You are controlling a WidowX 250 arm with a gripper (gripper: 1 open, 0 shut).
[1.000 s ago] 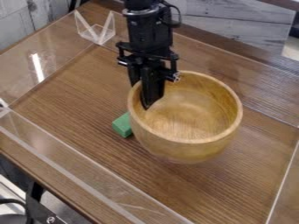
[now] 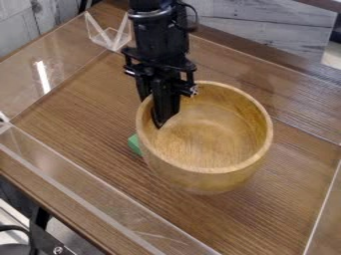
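Note:
A black robot gripper (image 2: 166,100) reaches down from the top centre and is shut on the left rim of a large light wooden bowl (image 2: 213,139). The bowl is tilted toward the camera in the middle of the view. A small green object (image 2: 138,144) lies on the wooden floor just left of the bowl, partly hidden behind it. The fingertips are partly hidden at the rim.
The wooden tray floor (image 2: 80,110) is clear to the left and front. Clear plastic pieces stand at the back left and left edge. A pale wooden wall (image 2: 273,35) runs along the back.
The gripper and bowl have shifted slightly to the left, and the bowl now covers more of the green object.

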